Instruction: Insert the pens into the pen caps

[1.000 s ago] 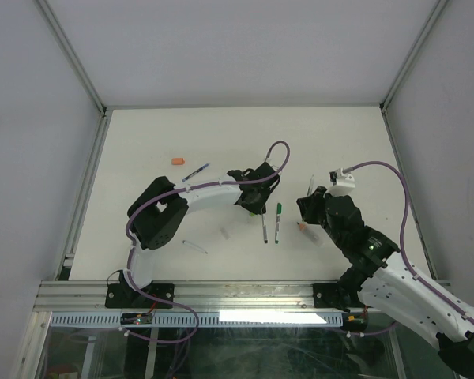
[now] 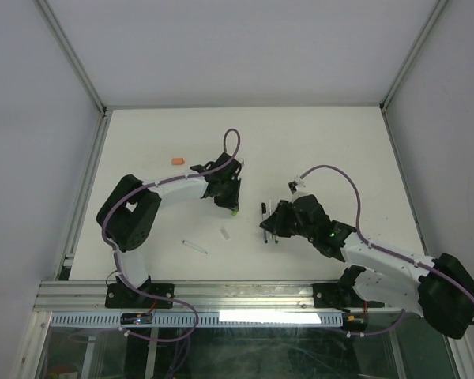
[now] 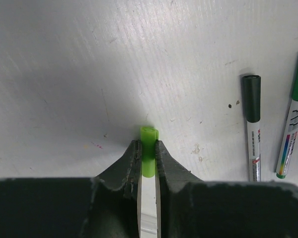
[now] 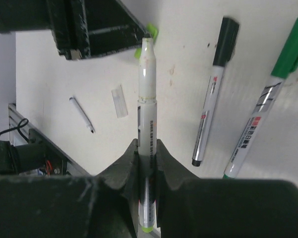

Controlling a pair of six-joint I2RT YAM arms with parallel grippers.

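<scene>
My left gripper is shut on a lime-green pen cap (image 3: pixel 148 158), held above the white table. In the right wrist view part of that cap shows beyond the dark left finger, near the top. My right gripper is shut on an uncapped white marker pen (image 4: pixel 147 124), its whitish nib end pointing away from the fingers and its green end nearest the camera. Seen from above, the right gripper (image 2: pixel 268 224) stands to the right of the left gripper (image 2: pixel 235 208), with a gap between them.
A black-capped marker (image 3: pixel 254 126) and a green-capped marker (image 3: pixel 292 116) lie side by side, under the right gripper from above. A small clear piece (image 4: pixel 119 101) and a thin white pen (image 4: pixel 82 114) lie toward the front. An orange block (image 2: pixel 178 161) sits at back left.
The left gripper has shifted left with the green cap. My right gripper has swept left and forward from the right side, and is over the two capped markers.
</scene>
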